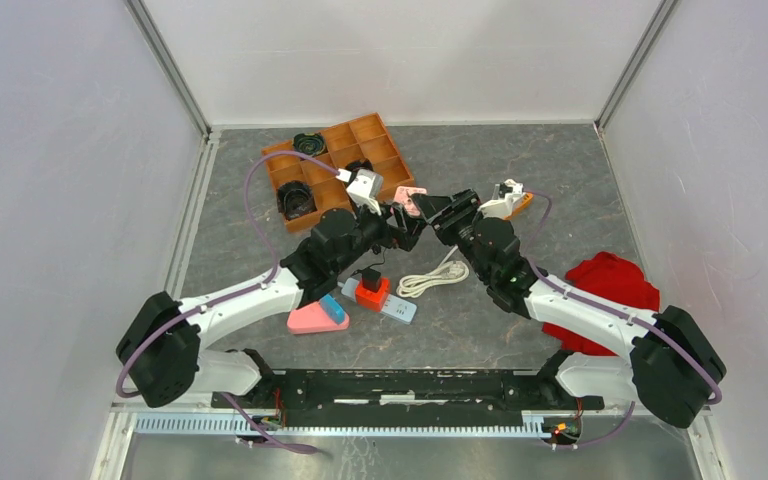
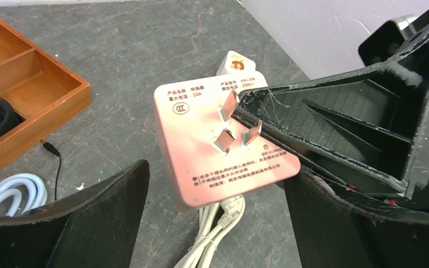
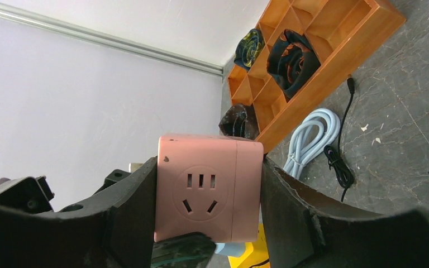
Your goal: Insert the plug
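Observation:
My right gripper is shut on a pink plug adapter, raised above the table's middle. The left wrist view shows its prongs and printed face; the right wrist view shows its socket holes. My left gripper is part open, its fingers on either side of the adapter's lower part, with no clear grip visible. Below, a red block with a black plug sits on a grey power strip.
A wooden compartment tray with coiled items stands at the back. A white cable lies centrally, a pink block front left, a red cloth at right. The back right floor is fairly clear.

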